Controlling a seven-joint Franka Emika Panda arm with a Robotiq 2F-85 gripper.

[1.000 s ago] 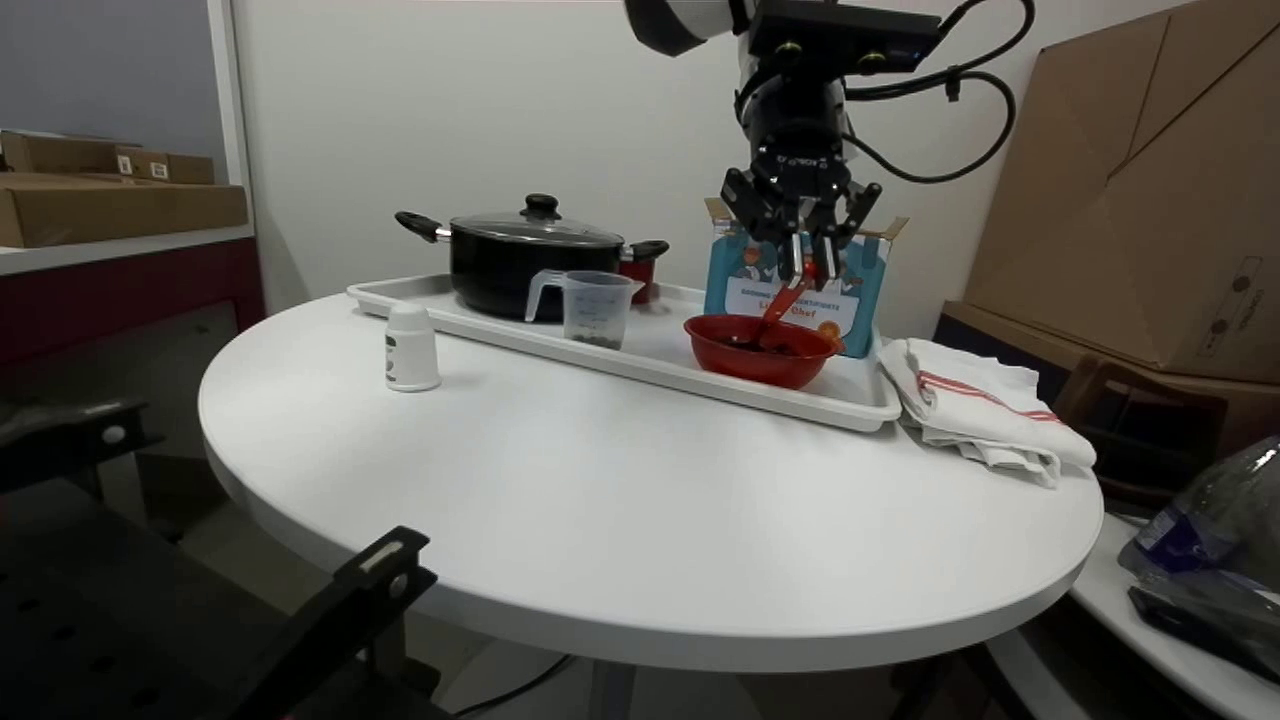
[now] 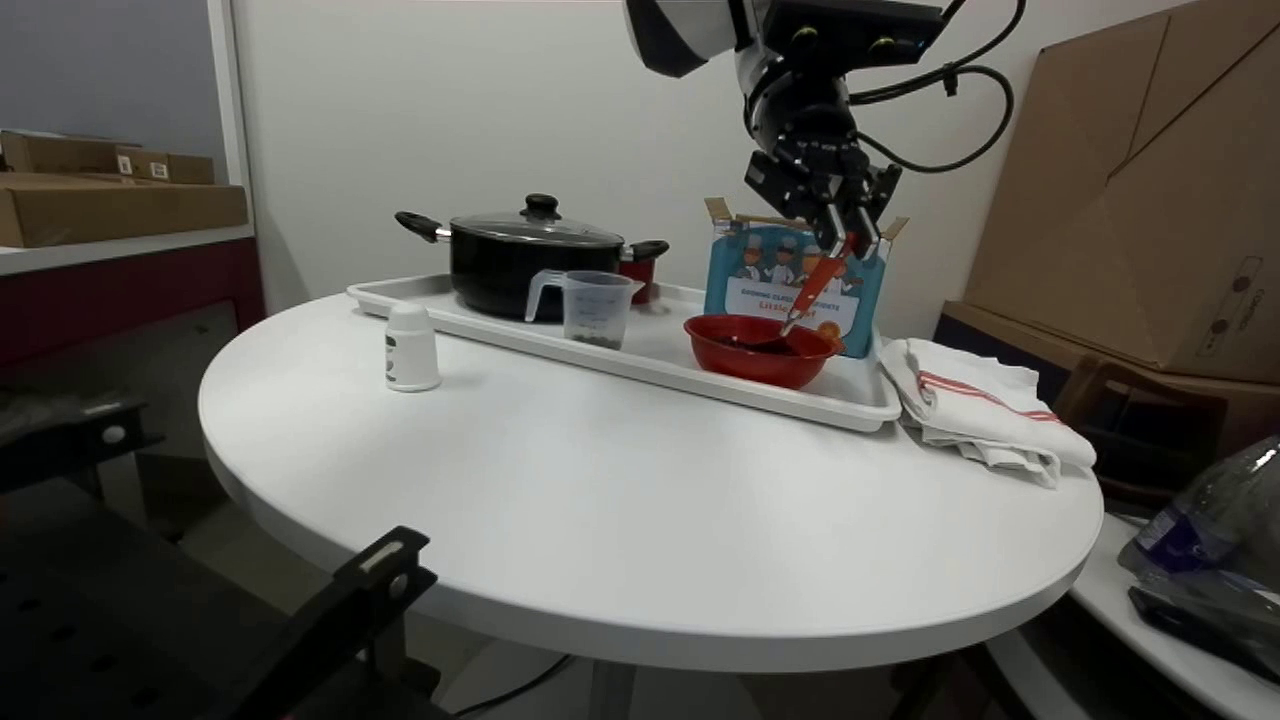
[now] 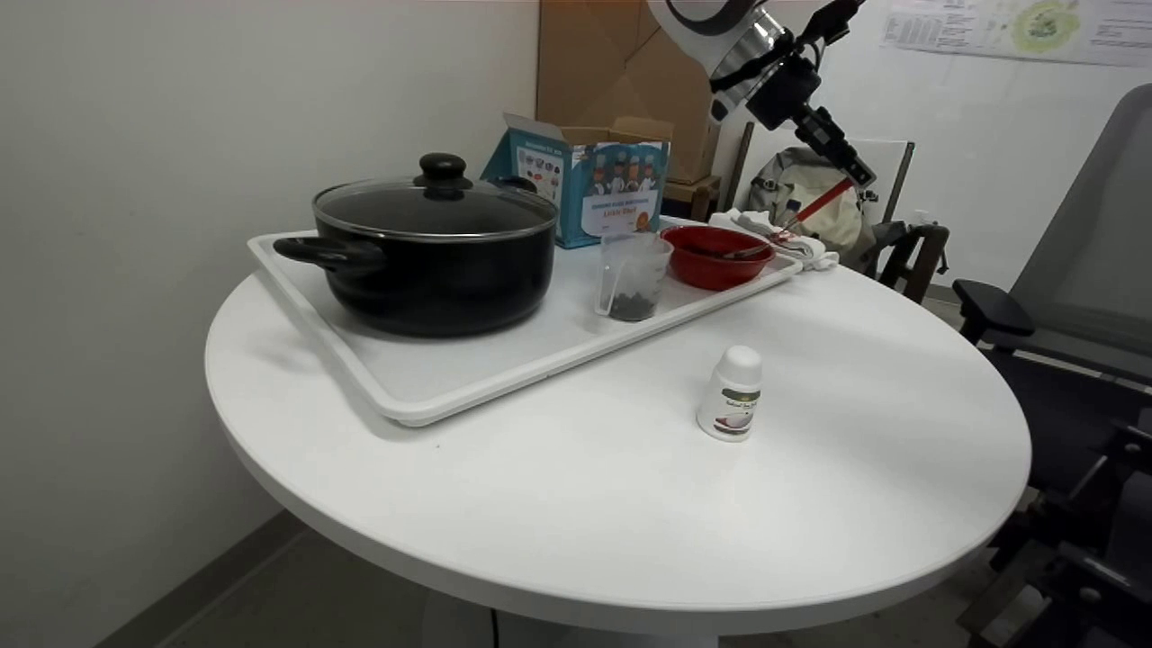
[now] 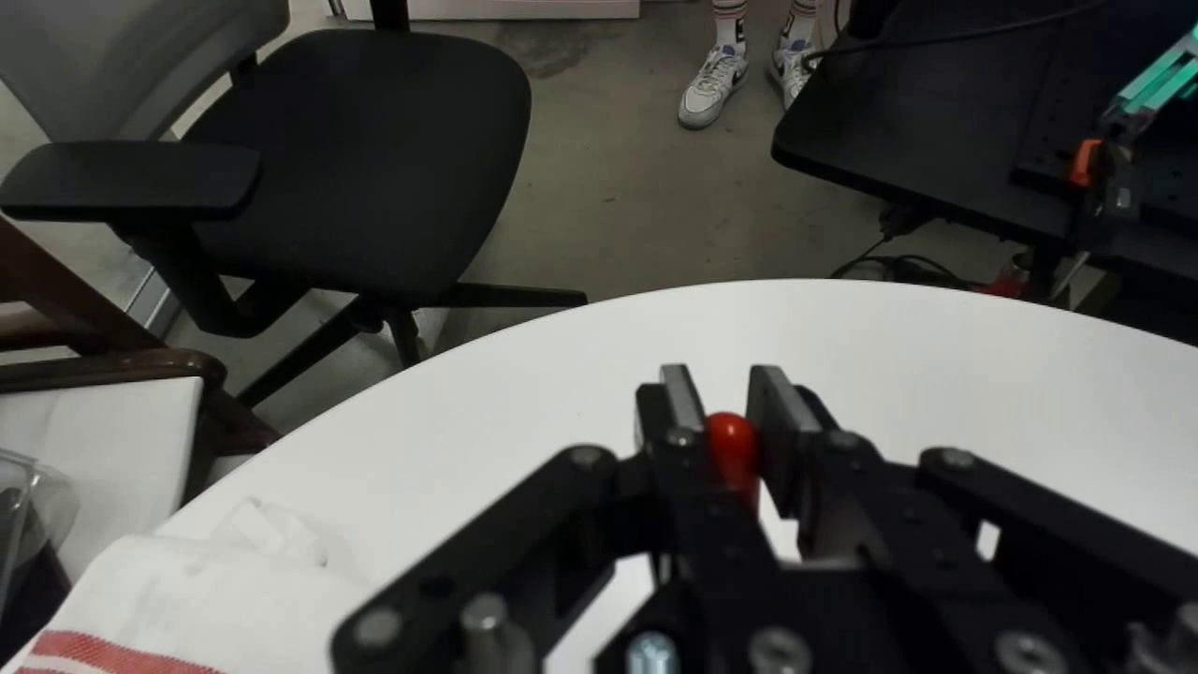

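My gripper (image 2: 847, 228) is shut on the red handle of a utensil (image 2: 818, 286), which slants down and left into a red bowl (image 2: 734, 350). The bowl stands at the right end of a white tray. In exterior view 2 the handle (image 3: 826, 203) runs from the fingertips down to the bowl (image 3: 707, 270), where the utensil's head lies partly hidden by the rim. The wrist view shows the rounded red handle end (image 4: 732, 440) between the two fingers of my gripper. Some dark contents seem to lie in the bowl.
On the tray (image 3: 475, 401) stand a lidded black pot (image 3: 437, 270) and a clear measuring cup (image 3: 634, 283) with dark bits inside. A blue box (image 2: 768, 270) is behind the bowl. A folded towel (image 2: 984, 396) lies right of the tray, a white bottle (image 2: 411, 350) front left. The table's middle is clear.
My gripper has moved right and slightly up, tilting as it went. The utensil handle now leans further right, its lower end still in the bowl. The bowl has not moved.
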